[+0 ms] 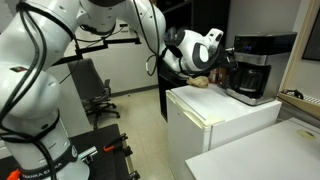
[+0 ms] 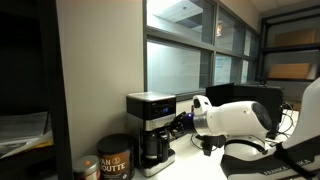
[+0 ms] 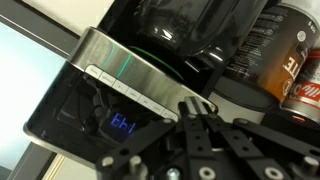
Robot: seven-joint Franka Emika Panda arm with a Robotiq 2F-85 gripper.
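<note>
A black and silver coffee maker (image 1: 258, 70) stands on the white cabinet. In the wrist view its front panel (image 3: 125, 85) shows a row of buttons and a lit blue display (image 3: 122, 122), with the dark glass carafe (image 3: 190, 30) beyond. My gripper is shut, its fingertips close to the silver panel edge; nothing shows between them. Whether they touch the machine cannot be told. From the second exterior view, the gripper (image 2: 177, 125) is beside the front of the coffee maker (image 2: 152, 112), partly blending with its dark parts.
Beside the machine stand a large coffee can (image 2: 116, 155) and a smaller can (image 2: 86, 167); a red and silver can (image 3: 303, 85) is also close by. The white cabinet top (image 1: 215, 100) is clear in front. A brown item (image 1: 198, 82) lies behind the arm.
</note>
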